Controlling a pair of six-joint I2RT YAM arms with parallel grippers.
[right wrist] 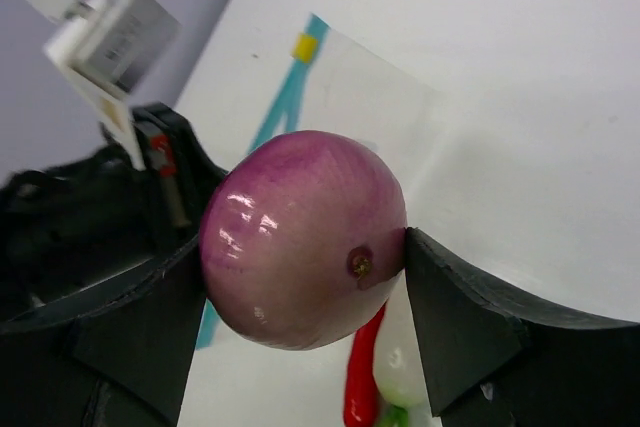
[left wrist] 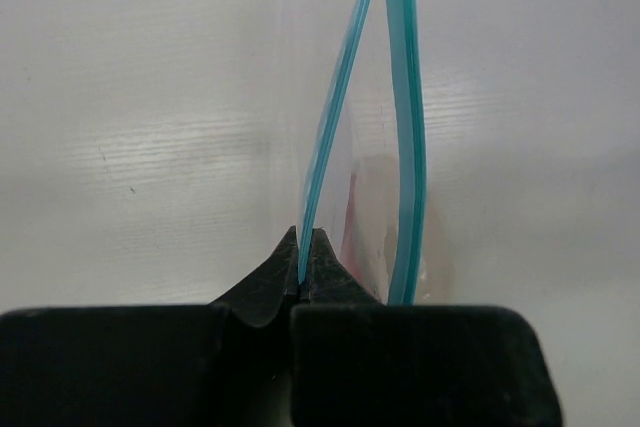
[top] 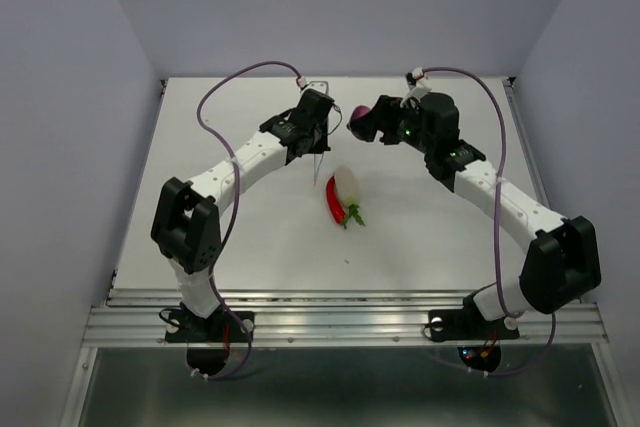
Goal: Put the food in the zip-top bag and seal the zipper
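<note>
A round purple onion (right wrist: 300,242) is clasped between the pads of my right gripper (top: 366,127), raised above the table and a short way right of the bag. My left gripper is shut on one teal-edged lip of the clear zip top bag (left wrist: 408,127). The bag's two lips stand apart, so its mouth gapes in the left wrist view. In the right wrist view the bag (right wrist: 350,87) hangs behind the onion, a yellow slider (right wrist: 306,47) at its top corner. Whether anything lies inside the bag is hard to tell.
A red chili pepper (top: 334,201) and a pale vegetable with green leaves (top: 347,185) lie side by side on the white table (top: 250,237), just in front of the bag. Free room lies at the table's left, right and front.
</note>
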